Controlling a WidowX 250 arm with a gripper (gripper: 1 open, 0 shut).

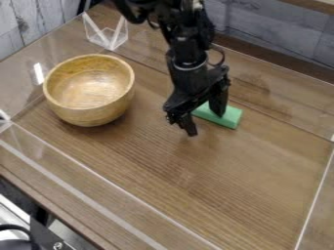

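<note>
My black gripper (196,112) is low over the middle of the wooden table, open, its fingers straddling the left part of a green block (222,118). The block lies flat, partly hidden behind the fingers. I cannot tell whether they touch it.
A wooden bowl (89,88) stands to the left. A clear plastic object (107,31) is at the back left. The front and right of the wooden table (196,195) are free.
</note>
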